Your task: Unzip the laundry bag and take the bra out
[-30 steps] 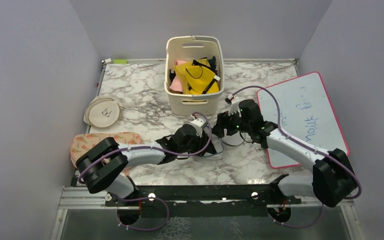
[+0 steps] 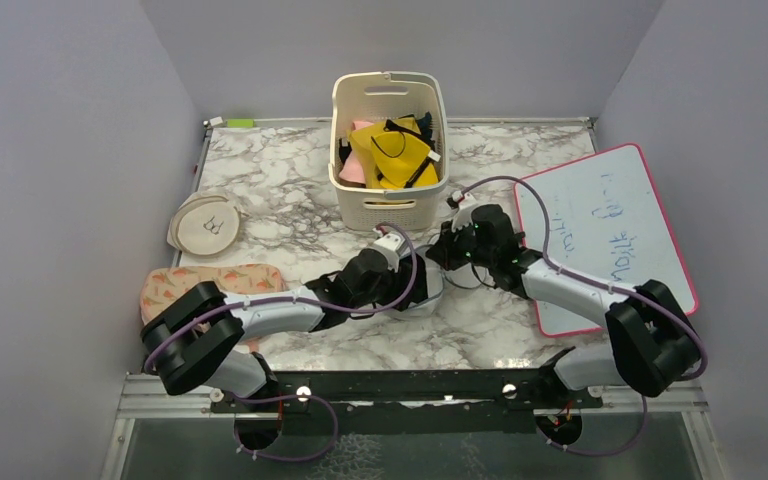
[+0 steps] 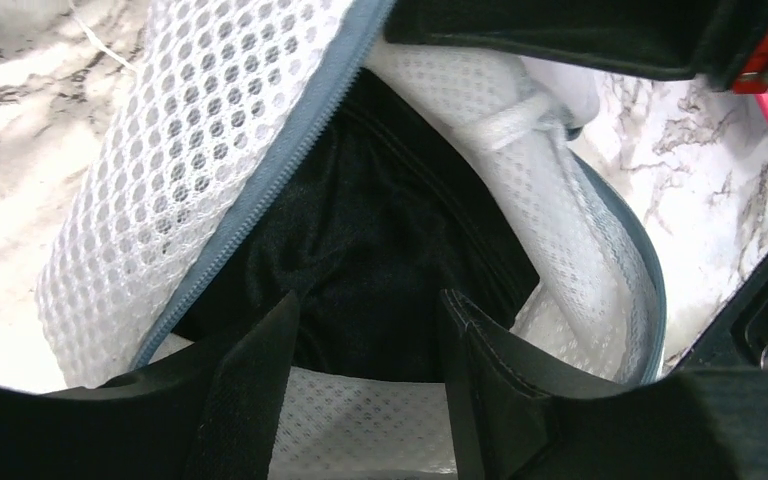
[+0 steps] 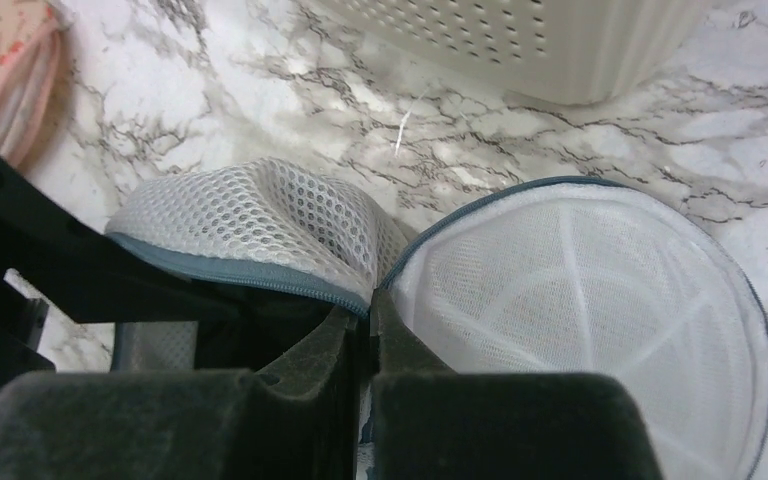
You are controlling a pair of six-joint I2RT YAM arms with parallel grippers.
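Observation:
The white mesh laundry bag [image 3: 190,130] lies at the table's middle front, its grey zip [image 4: 230,272] open and the lid [image 4: 570,300] spread to the right. Black fabric [image 3: 370,230] shows inside. My left gripper is open above that fabric, fingers apart with no visible hold on it. My right gripper is shut at the bag's zipped rim, where lid and body meet; whether any cloth is between its fingertips is unclear.
A cream basket [image 2: 385,210] with yellow and pink items stands behind the bag. A whiteboard [image 2: 600,230] lies at right, patterned cloth [image 2: 200,285] and cream round items [image 2: 205,228] at left.
The right arm came lower toward the bag's rim compared with a second ago. The left gripper shifted only slightly.

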